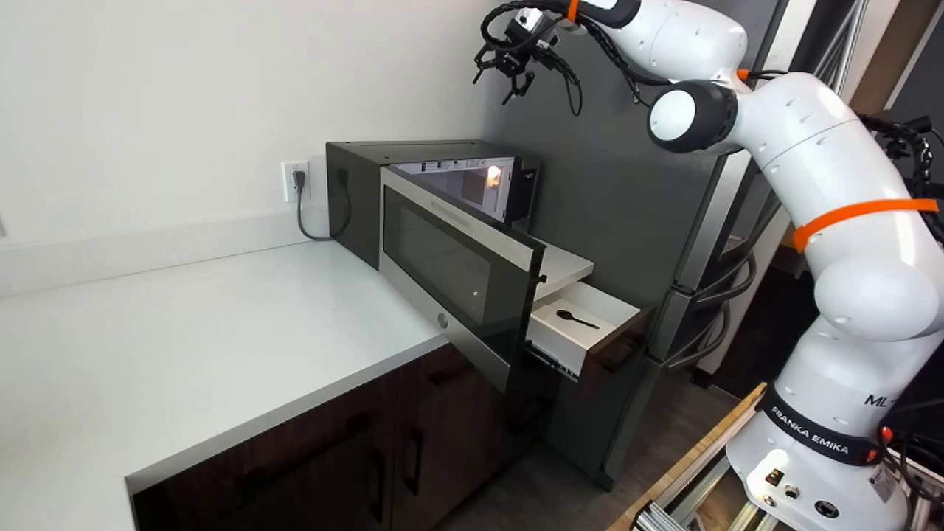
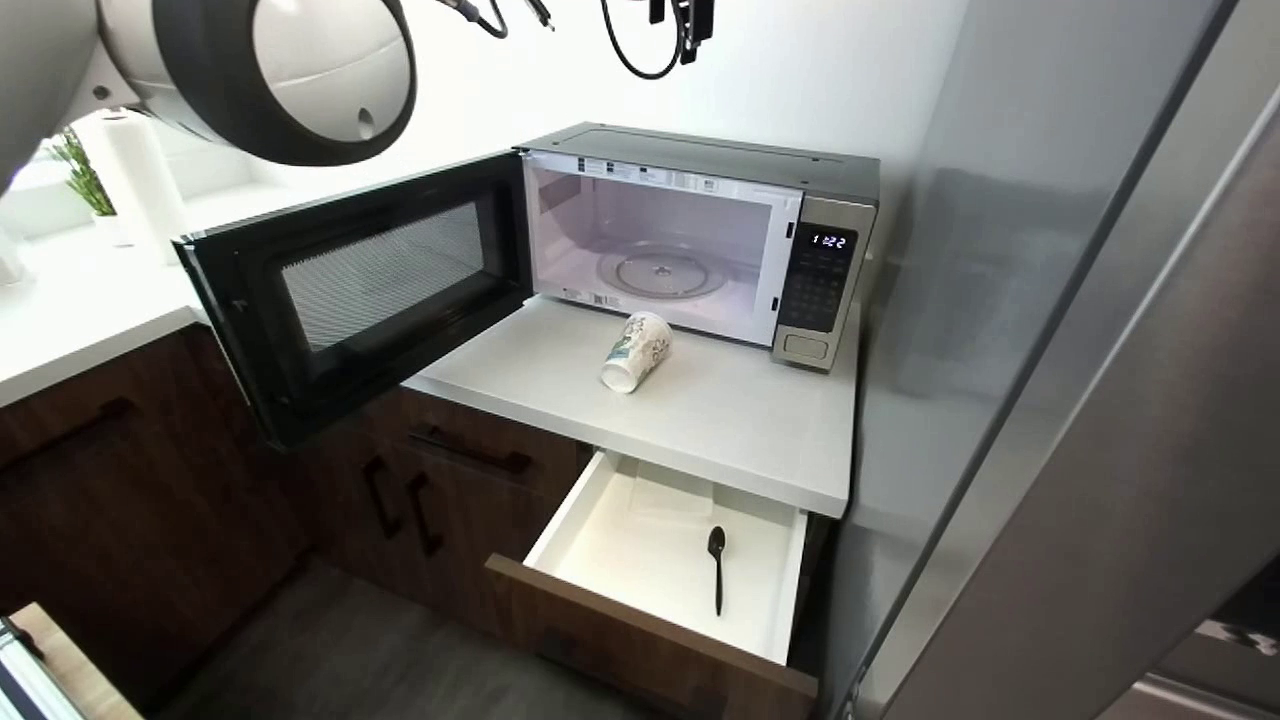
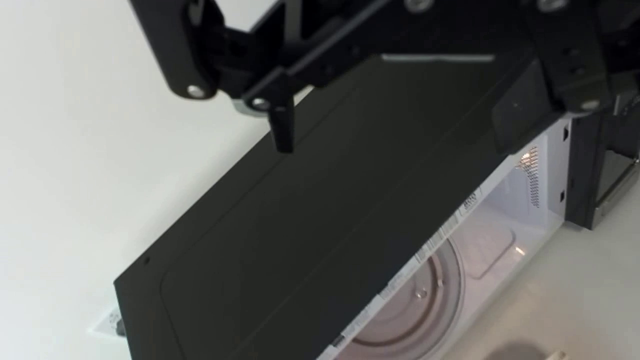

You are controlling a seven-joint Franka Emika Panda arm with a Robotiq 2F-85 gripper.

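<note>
High above the microwave (image 2: 708, 144), my gripper (image 1: 497, 87) is open, its fingers spread wide with nothing between them. In the wrist view one finger (image 3: 282, 127) and the other are well apart over the dark microwave top. The microwave door (image 2: 360, 288) stands swung out, and the lit cavity holds a bare glass turntable (image 2: 662, 271). A patterned paper cup (image 2: 637, 352) lies tipped on its side on the counter in front of the cavity. Below, a drawer (image 2: 780, 612) is pulled out; a black spoon (image 2: 716, 564) lies in it.
The fridge (image 1: 611, 168) rises close to the right of the microwave. The open door juts past the counter edge. A long white counter (image 1: 221, 336) on the left is clear. A power cord (image 1: 302, 212) runs to the wall outlet.
</note>
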